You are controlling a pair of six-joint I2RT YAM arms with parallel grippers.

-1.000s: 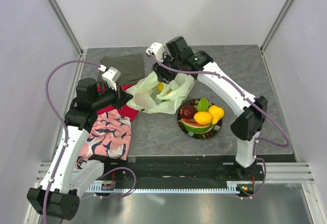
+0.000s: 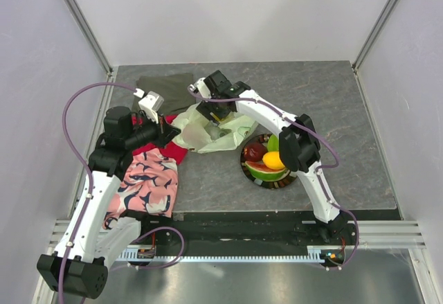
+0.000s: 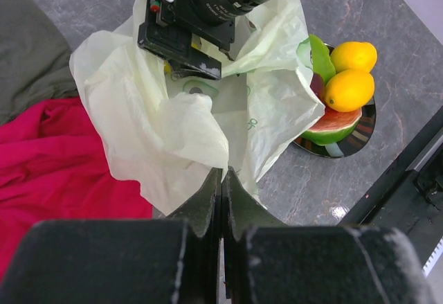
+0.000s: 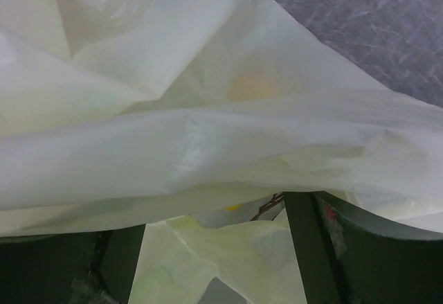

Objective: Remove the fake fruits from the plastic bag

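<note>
The pale green plastic bag [image 2: 201, 136] lies crumpled and gaping at the table's middle. My left gripper is shut on a thin corner of its edge. My right gripper is down inside the bag with its fingers apart; a fold of plastic crosses in front of the fingers in the right wrist view. A bit of yellow fruit [image 2: 220, 118] shows beside the right fingers in the top view. Through the plastic, a faint yellow-orange patch [image 4: 252, 88] shows in the right wrist view. How the fruit lies between the fingers is hidden.
To the right, a dark bowl [image 2: 285, 180] holds several fruits, among them a watermelon slice [image 2: 266, 172], a lemon [image 2: 273, 160] and a red fruit [image 2: 255, 152]. Red cloth [image 3: 62, 165] and grey cloth [image 2: 166, 93] lie left. The table's right side is otherwise clear.
My right gripper has come down and slightly left into the bag, its arm now covering part of the bowl. The left arm has stayed still, keeping the bag's edge.
</note>
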